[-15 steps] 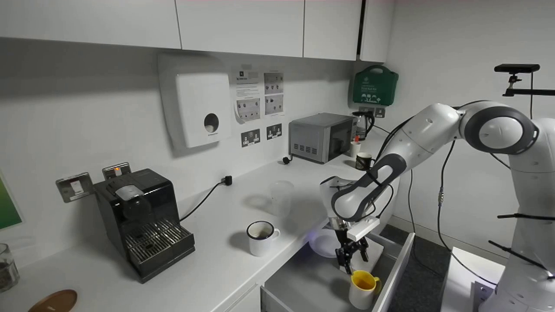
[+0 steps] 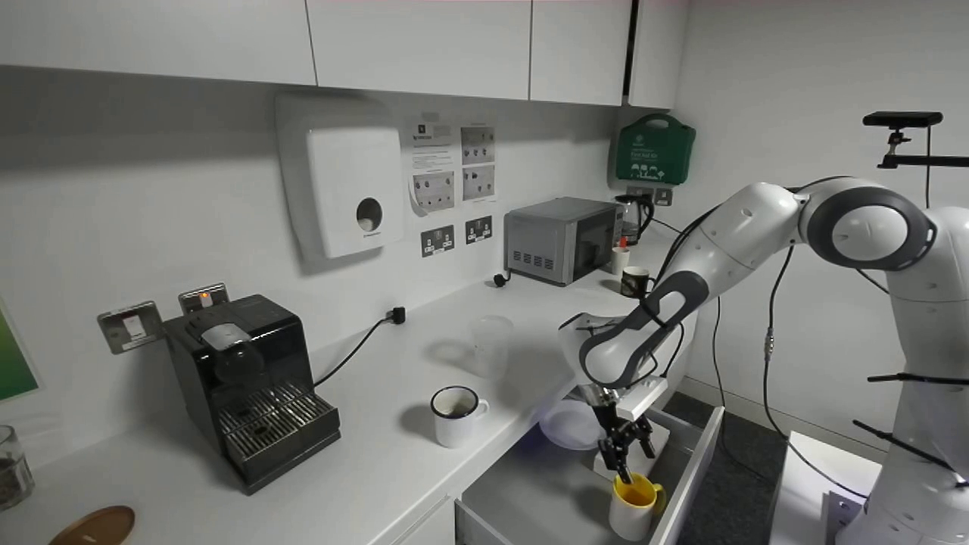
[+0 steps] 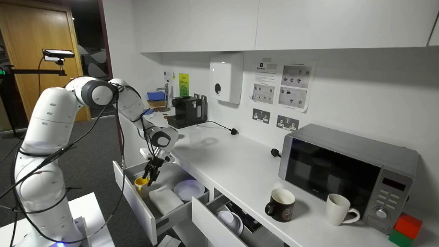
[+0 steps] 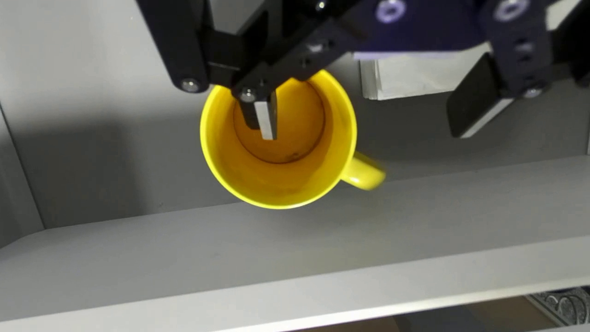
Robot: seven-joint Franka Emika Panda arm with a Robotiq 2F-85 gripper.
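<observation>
A white mug with a yellow inside and yellow handle (image 2: 629, 516) stands upright in the open drawer (image 2: 554, 486), close to the drawer's front panel. Just over it is my open gripper (image 2: 637, 462), pointing down. From the wrist view, one finger (image 4: 266, 119) of the gripper overlaps the yellow interior of the mug (image 4: 279, 185), while the other finger (image 4: 476, 99) is out to the right, beyond the handle (image 4: 363, 172). Nothing is clasped between them. How deep the first finger reaches below the rim is hard to tell.
Beside the mug in the drawer are a stack of white paper towels (image 3: 165, 199) and a pale plate (image 3: 189, 190). A second drawer (image 3: 216, 226) is open nearby. The counter holds a white dark-rimmed mug (image 2: 451, 428), a coffee machine (image 2: 250, 381) and a microwave (image 3: 329, 160).
My gripper has shifted slightly toward the drawer's front, so that one finger now overlaps the yellow mug's opening. The mug stands in the same place.
</observation>
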